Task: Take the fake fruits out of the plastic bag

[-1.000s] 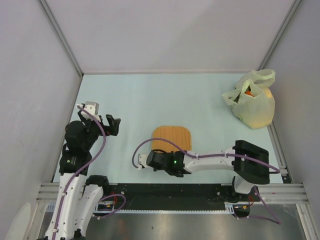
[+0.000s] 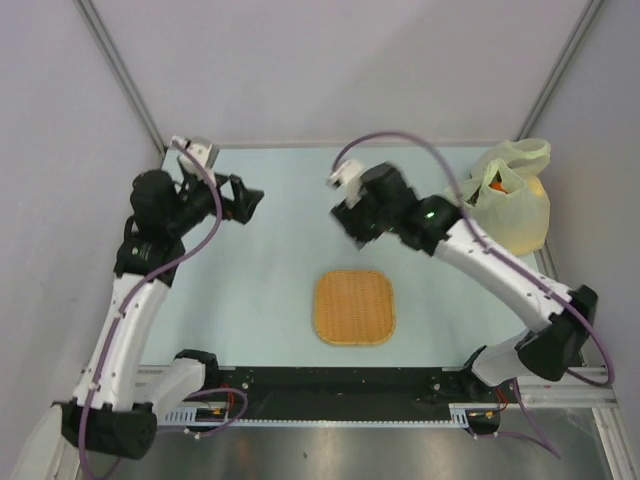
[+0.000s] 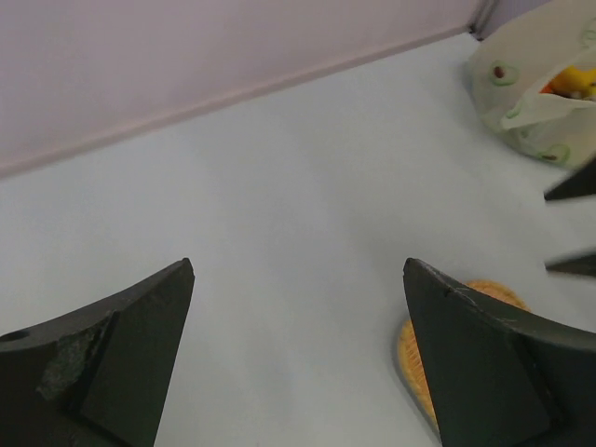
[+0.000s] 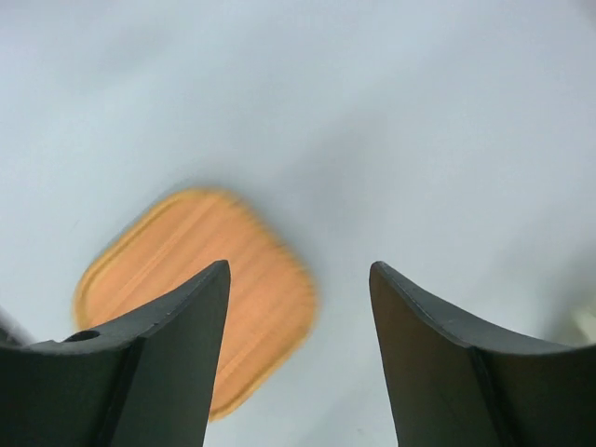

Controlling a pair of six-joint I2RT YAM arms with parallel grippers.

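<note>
A pale green plastic bag stands at the back right, with orange and yellow fruits showing in its opening in the left wrist view. My left gripper hangs open over the left side of the table, empty between its fingers. My right gripper, blurred in the top view, is over the middle, left of the bag and behind the wicker tray; its fingers stand apart in the right wrist view with nothing between them.
A woven wicker tray lies at the front middle of the pale table. The back middle and left are clear, with walls around the table.
My right arm has swung from the front edge up toward the back middle, uncovering the tray. My left arm has risen slightly toward the back. The bag is unchanged.
</note>
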